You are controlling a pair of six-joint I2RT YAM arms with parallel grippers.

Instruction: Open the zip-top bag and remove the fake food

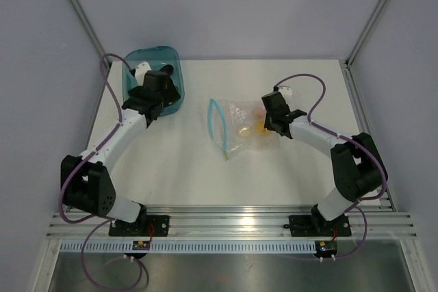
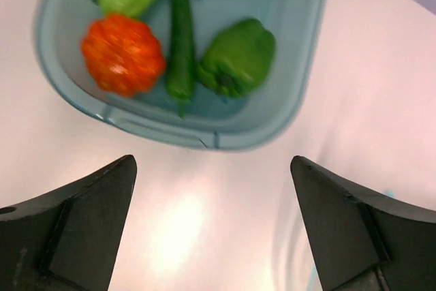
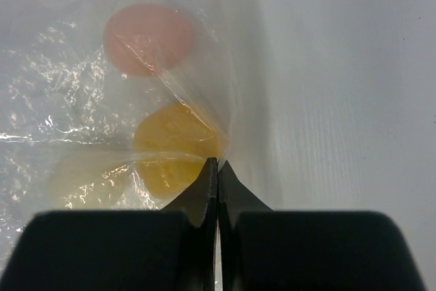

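Observation:
On the middle right of the table lies a clear zip top bag (image 1: 236,143) with a blue zip strip (image 1: 213,122) along its left side. Inside it show a yellow food piece (image 3: 174,148), a pink one (image 3: 150,39) and a pale one (image 3: 88,178). My right gripper is shut on the thin film at the bag's right edge, beside the yellow piece. My left gripper is open and empty, over the near right part of the teal bin (image 2: 248,142).
In the bin are an orange-red pepper (image 2: 122,54), a long green pepper (image 2: 181,52), a green bell pepper (image 2: 238,58) and other food. Bare table (image 1: 171,162) lies between bin and bag.

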